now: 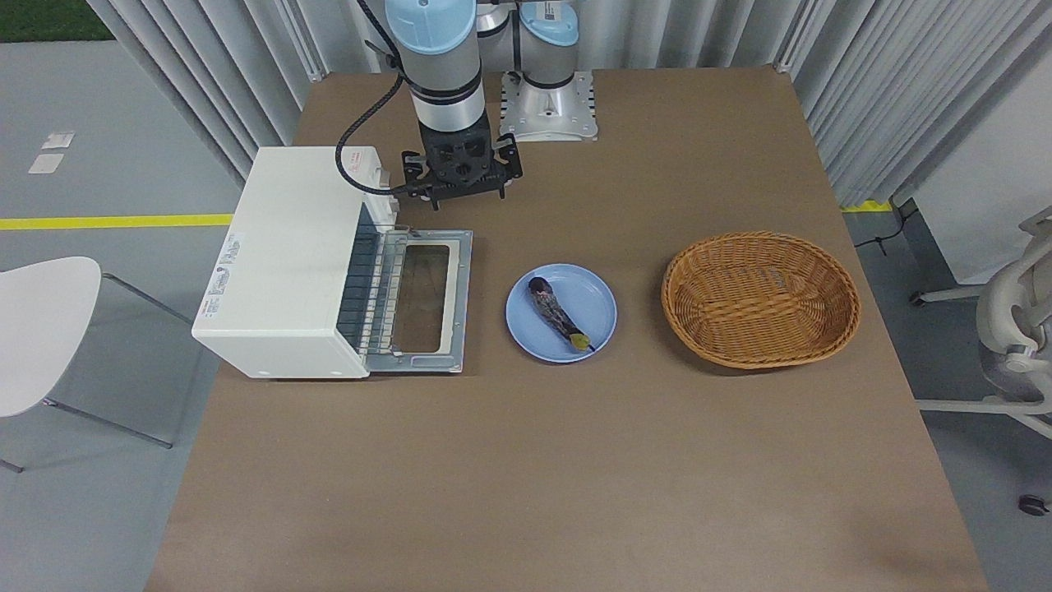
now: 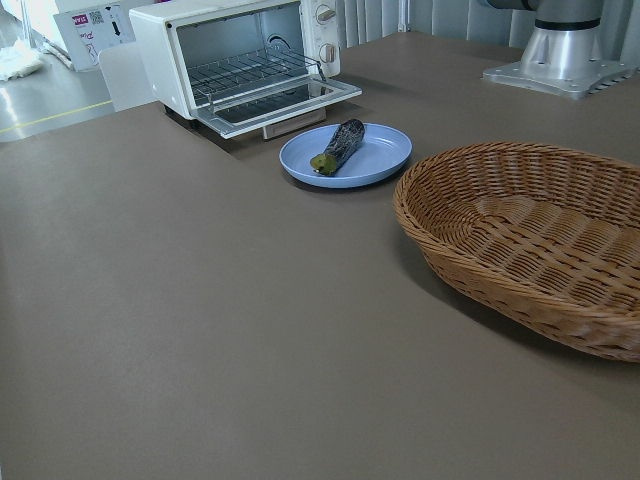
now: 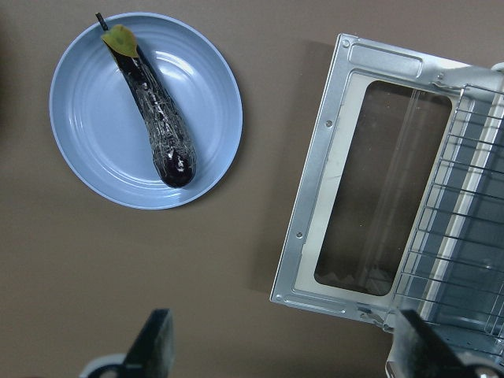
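A dark eggplant (image 1: 555, 307) with a green cap rests on a blue plate (image 1: 528, 326), seen also in the left view as eggplant (image 2: 340, 145). Beside it is a white toaster oven (image 1: 276, 256) with its glass door (image 1: 444, 350) folded down and a wire rack inside. My gripper hangs high above the table at the oven's back end, its two fingers wide apart with nothing visible between them. In the wrist view the plate (image 3: 87, 142) lies left of the oven door.
A wicker basket (image 1: 759, 301) stands right of the plate. The front of the brown table (image 1: 552, 483) is clear. A robot base (image 1: 547, 108) is mounted at the back edge; chairs stand off both sides.
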